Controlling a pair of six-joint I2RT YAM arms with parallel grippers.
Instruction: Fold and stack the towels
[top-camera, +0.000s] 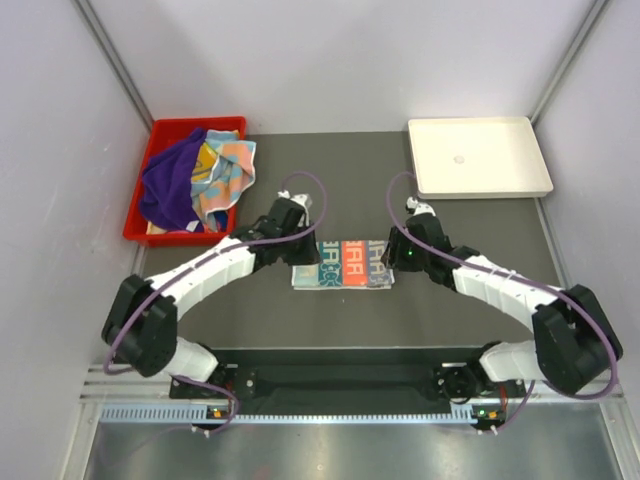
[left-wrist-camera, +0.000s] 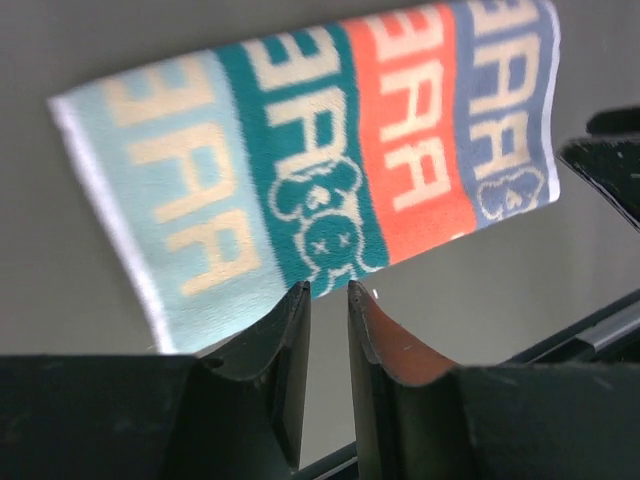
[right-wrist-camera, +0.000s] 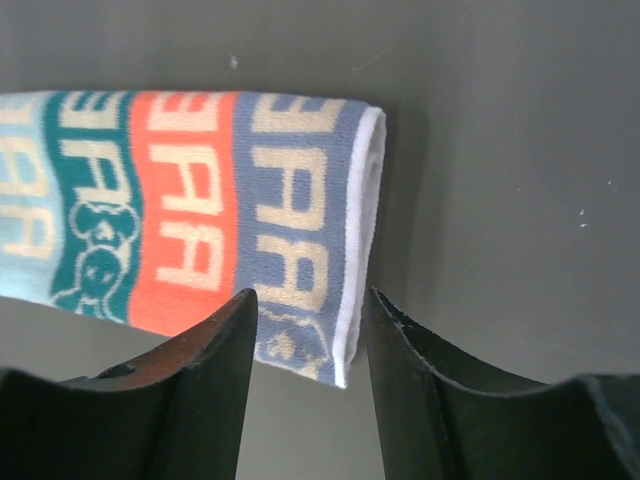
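Note:
A folded towel (top-camera: 353, 264) in striped light blue, teal, coral and grey-blue lies flat in the middle of the table. My left gripper (top-camera: 308, 250) hangs over its left part; in the left wrist view its fingertips (left-wrist-camera: 298, 295) are a little apart with nothing visible between them. My right gripper (top-camera: 395, 255) is at the towel's right end; in the right wrist view the pale folded edge of the towel (right-wrist-camera: 300, 230) shows beyond its parted fingertips (right-wrist-camera: 235, 310). Whether they touch the cloth I cannot tell.
A red bin (top-camera: 145, 185) at the back left holds purple, yellow and patterned towels. An empty white tray (top-camera: 480, 155) sits at the back right. The grey table (top-camera: 325, 180) is bare around the folded towel.

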